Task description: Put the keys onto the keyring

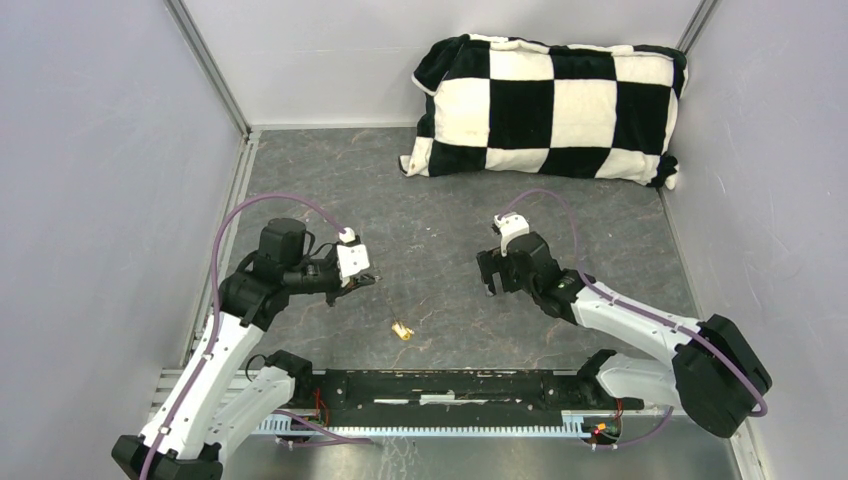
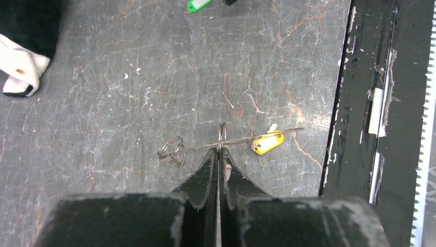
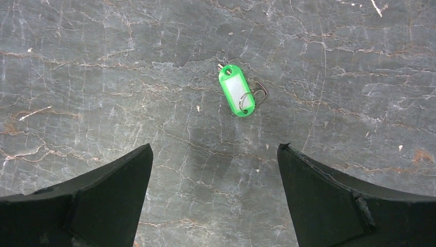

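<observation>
In the left wrist view my left gripper is shut on a thin wire keyring (image 2: 222, 135) at its fingertips. From it a thin wire runs to a small coil of rings (image 2: 173, 152) on one side and past a yellow key tag (image 2: 267, 142) on the other. That tag also shows in the top view (image 1: 402, 331), below the left gripper's tip. My right gripper stands open, nothing between its fingers. Ahead of those fingers a green key tag (image 3: 236, 91) lies on the floor, a small metal ring (image 3: 247, 100) and a bent clip (image 3: 260, 94) at its end.
A black-and-white checkered cushion (image 1: 552, 108) lies against the back wall. Along the front edge runs a black rail (image 1: 445, 398). The floor (image 1: 430, 200) between the arms is grey and stone-patterned.
</observation>
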